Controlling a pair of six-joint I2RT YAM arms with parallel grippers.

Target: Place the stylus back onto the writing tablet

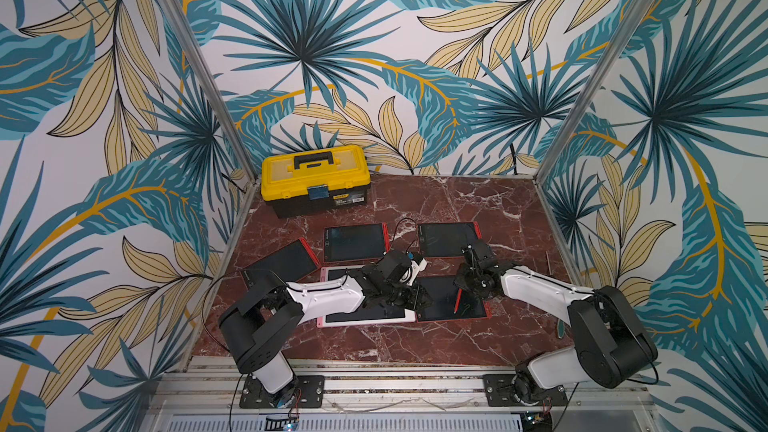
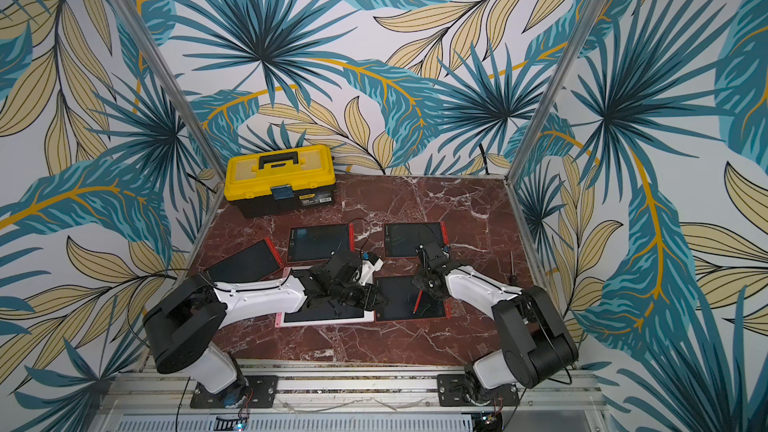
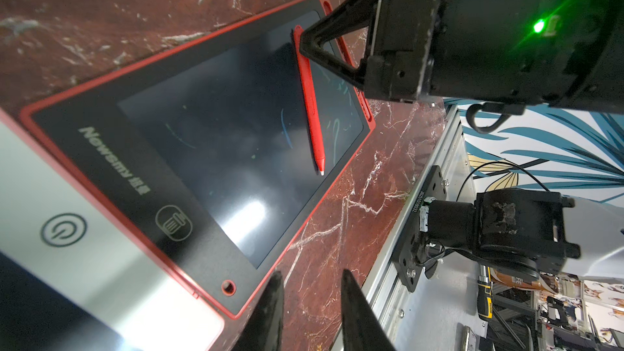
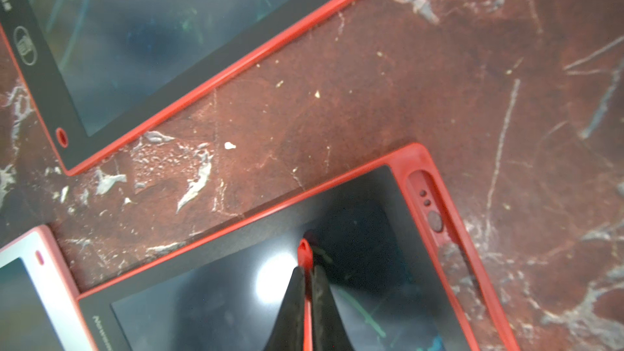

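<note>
A red stylus [image 3: 310,104] lies across the dark screen of a red-framed writing tablet [image 3: 214,130], near its slotted end. My right gripper is at the stylus's upper end, its fingertips close together over the red shaft; whether they grip it is unclear. In the right wrist view the tablet's empty side slot [image 4: 442,227] shows. My left gripper is above the white tablet's edge, part open, with nothing visible between its fingertips.
A white-framed tablet [image 3: 104,221] adjoins on the left. Other red-framed tablets [image 1: 354,241] lie behind. A yellow toolbox [image 1: 313,176] stands at the back left.
</note>
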